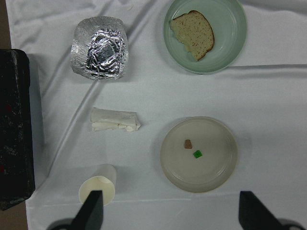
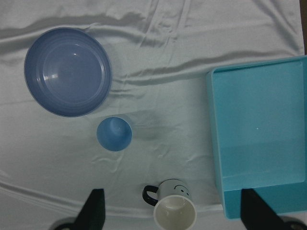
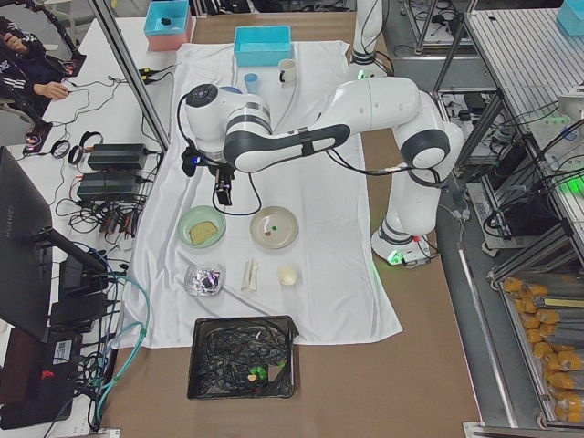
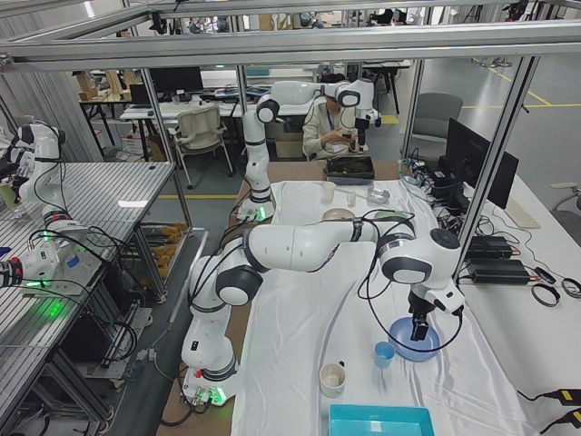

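My left gripper is open over a green plate point(image 1: 225, 33) with a bread slice point(image 1: 194, 33), a beige plate point(image 1: 196, 172) with small brown and green pieces, a white cup point(image 1: 96, 184), a folded white wrapper point(image 1: 115, 120) and a foil-lined container point(image 1: 98, 48). My right gripper is open over a blue plate point(image 2: 67, 72), a blue cup point(image 2: 114, 134) and a smiley mug point(image 2: 175, 211) with a black handle. Both grippers hang above the cloth with nothing between their fingers.
A turquoise bin point(image 2: 259, 120) stands beside the mug. A black tray point(image 3: 242, 383) with small items lies at the other end, past the cloth. Metal frame posts and cables border the table. The middle of the cloth point(image 4: 300, 318) is largely clear.
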